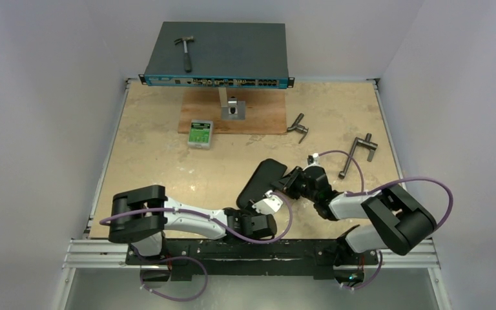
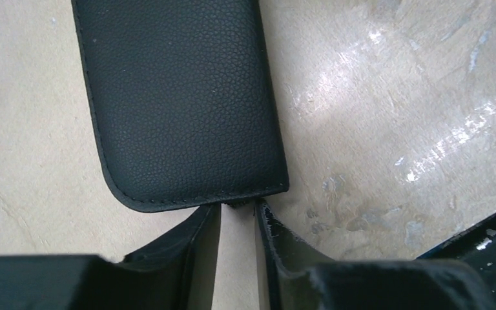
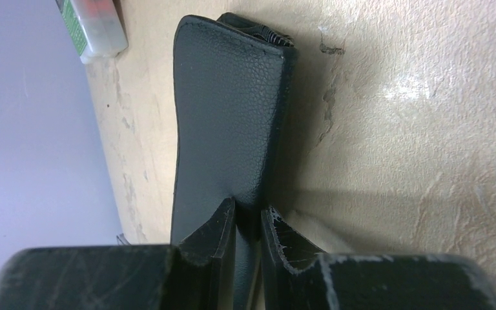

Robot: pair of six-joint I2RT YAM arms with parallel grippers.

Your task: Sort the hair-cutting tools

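A black leather case [image 1: 260, 179] [image 3: 223, 116] lies closed on the table between my grippers, a zipper showing at one end in the right wrist view. My left gripper [image 1: 256, 205] is at the case's near end, its fingers slightly apart beneath that edge. My right gripper [image 1: 283, 183] is at the case's long side, fingertips against it; whether they grip it is unclear. No cutting tools are visible outside the case.
A green-labelled box [image 1: 199, 134] stands back left. Metal fittings [image 1: 297, 129] [image 1: 355, 152] lie at the right. A rack unit [image 1: 232, 51] with a hammer [image 1: 186, 55] on top is at the back. The left table area is otherwise clear.
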